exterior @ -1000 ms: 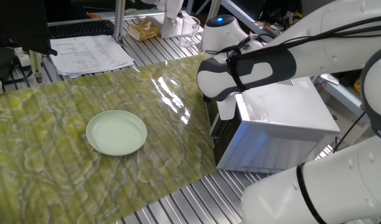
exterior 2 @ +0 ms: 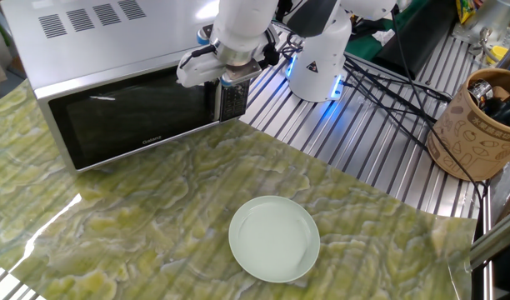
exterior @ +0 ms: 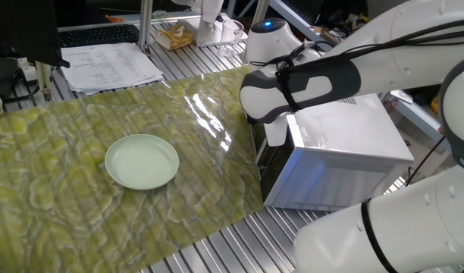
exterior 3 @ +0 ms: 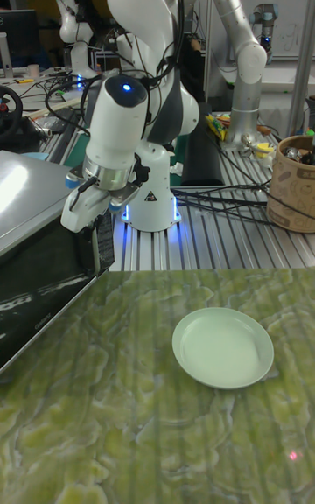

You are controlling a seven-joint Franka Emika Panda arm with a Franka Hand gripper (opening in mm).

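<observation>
A pale green round plate [exterior: 142,161] lies flat and empty on the green marbled mat, apart from the microwave; the plate [exterior 2: 274,239] also shows in exterior view 2. The silver microwave [exterior 2: 138,37] has its dark front door [exterior 2: 130,117] shut. My gripper [exterior 2: 203,68] is at the handle side of that door, in front of its upper edge. In exterior view 3 the white gripper [exterior 3: 82,209] points down beside the microwave's far front corner. Its fingertips are not clearly visible, so whether they touch the handle or stand apart cannot be told.
Papers [exterior: 111,67] and a keyboard [exterior: 99,35] lie beyond the mat. A brown bin [exterior 2: 480,125] full of items stands on the slatted table, with cables [exterior 2: 388,96] running toward it. The mat around the plate is clear.
</observation>
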